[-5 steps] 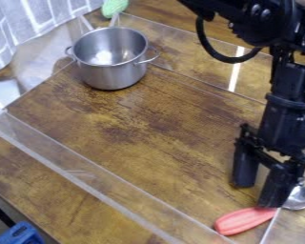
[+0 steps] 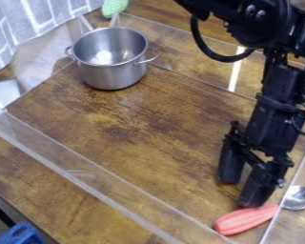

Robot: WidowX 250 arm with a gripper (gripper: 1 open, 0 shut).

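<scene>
My black gripper (image 2: 244,172) is low over the wooden table (image 2: 130,143) at the right, its two dark fingers apart, with no object visible between them. Just below it lies a utensil with a pink-red handle (image 2: 244,217) and a metal head (image 2: 296,196), reaching toward the right edge. A steel pot (image 2: 111,67) with two side handles stands at the upper left.
A green object (image 2: 113,7) is at the top beyond the pot. White cloth (image 2: 22,29) hangs at the upper left, and a blue object (image 2: 22,234) is at the lower-left corner. The middle of the table is clear.
My gripper has shifted slightly left from about a second ago, uncovering more of the utensil's metal head. The other things have not visibly moved.
</scene>
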